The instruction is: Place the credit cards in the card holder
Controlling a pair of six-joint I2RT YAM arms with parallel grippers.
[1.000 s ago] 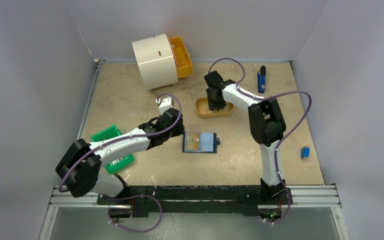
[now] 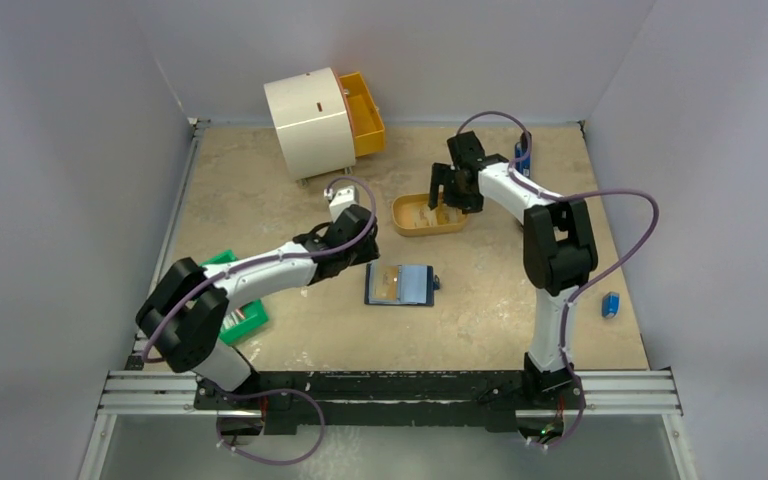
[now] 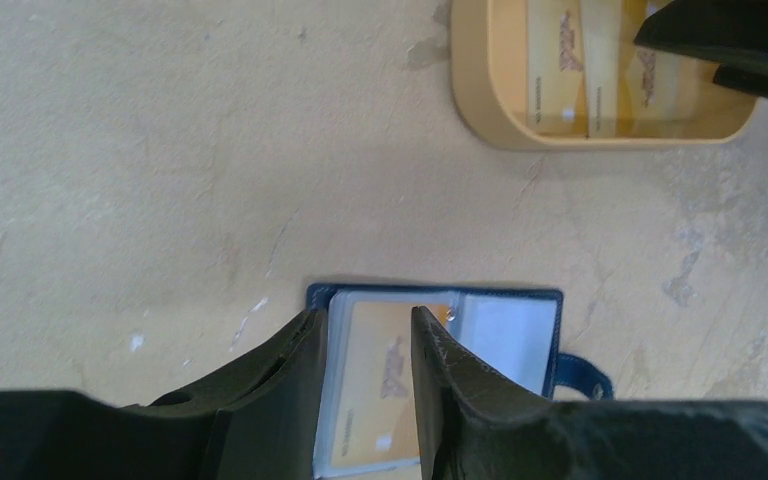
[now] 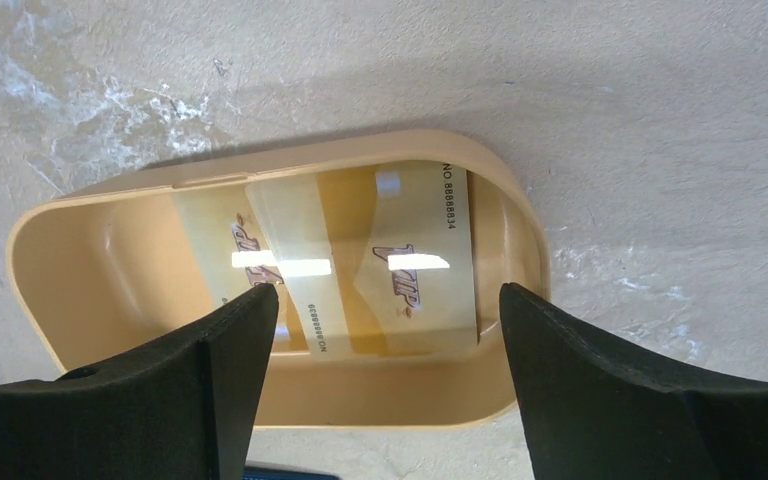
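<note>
The card holder (image 2: 400,285), dark blue and opened flat, lies at the table's middle with a transparent gold-printed card (image 3: 385,375) in its left half. My left gripper hangs above it, fingers apart and no card between them. A tan tray (image 2: 400,226) behind the holder contains overlapping transparent gold cards (image 4: 420,270). Over this tray my right gripper is open. Its fingers (image 4: 235,350) frame the cards from above, and nothing is held. One dark right fingertip also shows at the upper right of the left wrist view.
A cream drum-like box (image 2: 308,125) with a yellow drawer (image 2: 367,115) stands at the back. On the left, a green container (image 2: 245,318) is partly covered by my left arm. Small blue items sit on the right; the front middle is free.
My right gripper has shifted right over the tray and its fingers have spread. The left arm has moved slightly to the right, closer to the card holder.
</note>
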